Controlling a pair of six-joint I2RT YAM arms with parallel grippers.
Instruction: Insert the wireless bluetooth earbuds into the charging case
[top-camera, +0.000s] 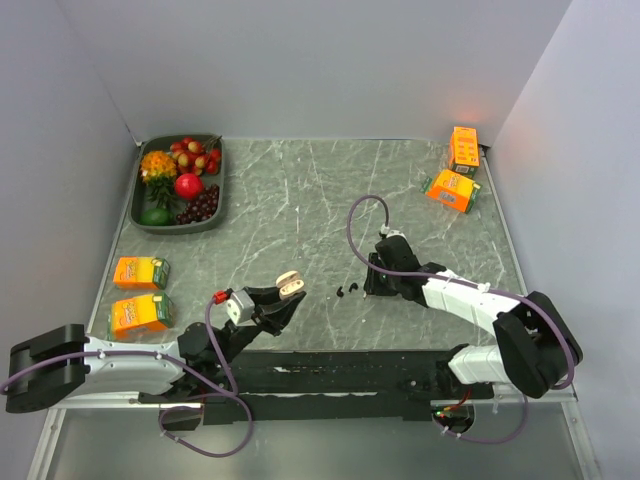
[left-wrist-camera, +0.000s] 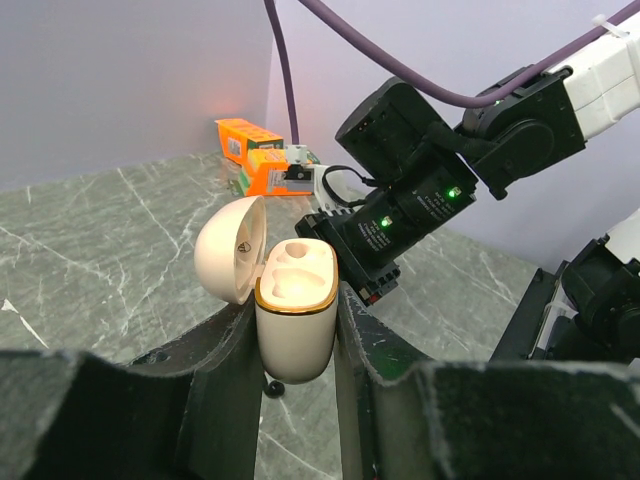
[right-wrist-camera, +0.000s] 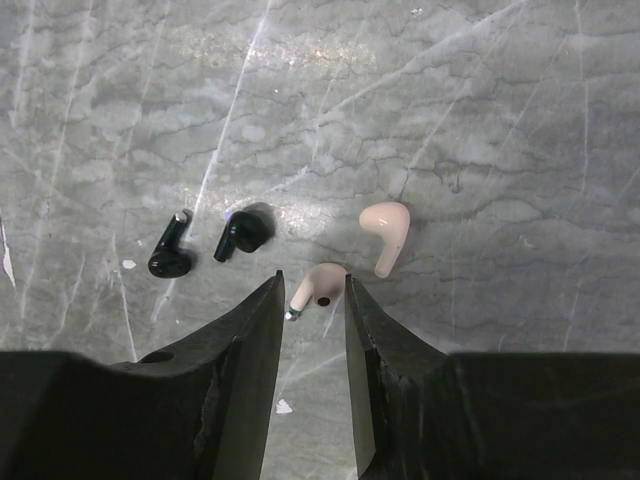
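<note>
My left gripper is shut on the open charging case (left-wrist-camera: 295, 310), cream with a gold rim, lid up and slots empty. My right gripper points down, slightly open, its fingertips over a cream earbud (right-wrist-camera: 330, 280). A second cream earbud (right-wrist-camera: 385, 225) lies just right and above it in the right wrist view. Two black earbuds (right-wrist-camera: 170, 260) lie to the left on the grey marble table.
A fruit tray (top-camera: 180, 225) stands at back left. Orange boxes (top-camera: 140, 313) lie at front left and (top-camera: 452, 192) back right. The middle of the table (top-camera: 290, 200) is clear.
</note>
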